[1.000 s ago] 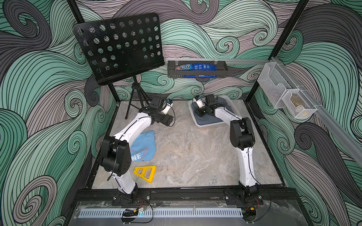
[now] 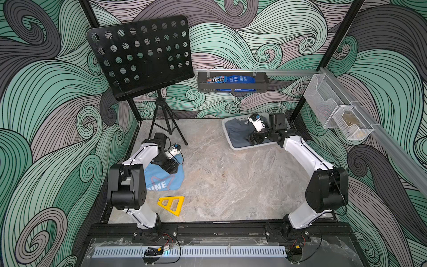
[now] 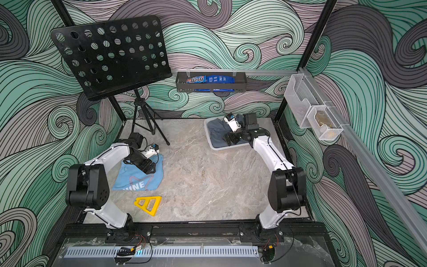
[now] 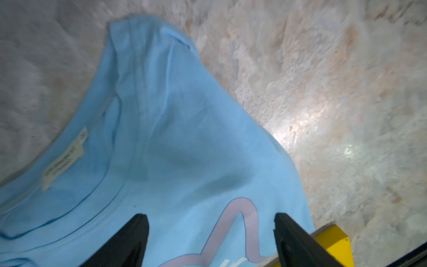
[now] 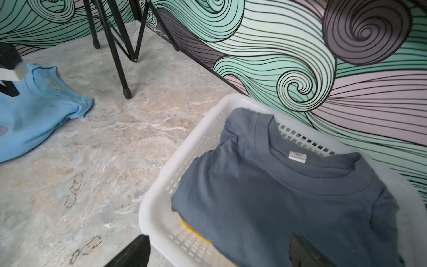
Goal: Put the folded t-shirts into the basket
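A light blue t-shirt (image 4: pixel 213 146) lies on the left of the table, its collar toward the far side and a printed design on its front. Above it hovers my left gripper, fingers apart, with no cloth between the fingers. In the white basket (image 5: pixel 175 164) at the back right rests a dark grey-blue t-shirt (image 5: pixel 275 195), laid flat with its collar at the far wall. Over that shirt stands my right gripper, open and empty. The right arm partly covers the basket in both top views.
A yellow triangular piece (image 2: pixel 171 204) lies in front of the blue shirt. Black tripod legs (image 2: pixel 164 111) of a music stand occupy the back left. Something yellow (image 5: pixel 195 231) peeks from under the shirt in the basket. The table's middle (image 2: pixel 222 178) is clear.
My left gripper has come from near the tripod back toward the front left, over the blue shirt. The right gripper has shifted rightward over the basket. Both shirts appear in place.
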